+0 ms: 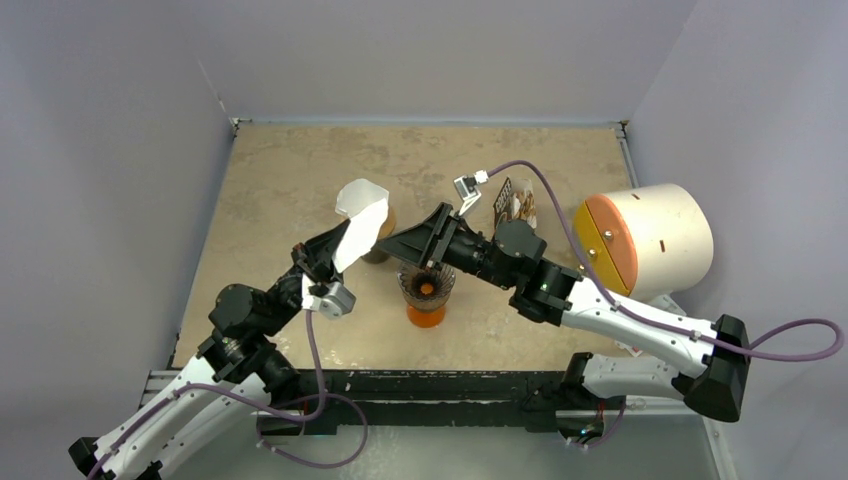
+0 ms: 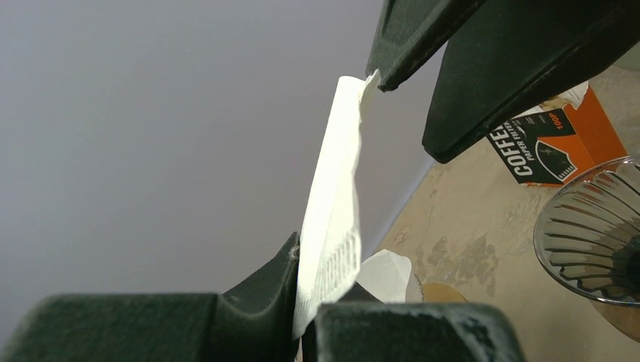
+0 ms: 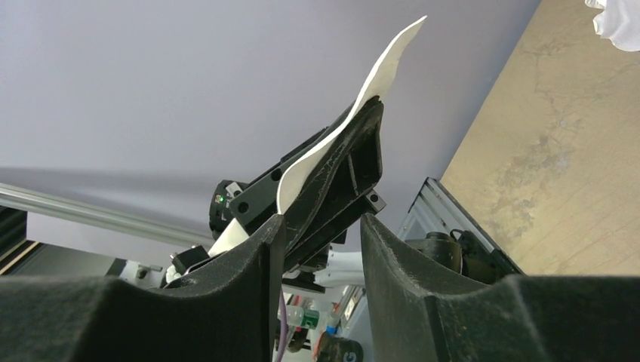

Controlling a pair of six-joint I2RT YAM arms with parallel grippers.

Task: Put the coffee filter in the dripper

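Note:
A white paper coffee filter (image 1: 362, 238) is pinched in my left gripper (image 1: 344, 228), held up off the table. Seen from the left wrist, the filter (image 2: 332, 188) rises almost edge-on from between the shut fingers. My right gripper (image 1: 383, 247) points at it from the right. Its fingers are part open with a narrow gap, and in the right wrist view the filter (image 3: 362, 98) stands beyond the fingertips (image 3: 275, 230), not between them. Below the arms on the table is the ribbed clear dripper (image 1: 425, 287) with an orange base. Its bowl looks empty.
Another white filter (image 1: 358, 196) sits in a cup behind the held one. An open coffee filter box (image 1: 515, 203) stands at the back right. A cream and yellow cylindrical object (image 1: 650, 240) occupies the right side. The table's back left is clear.

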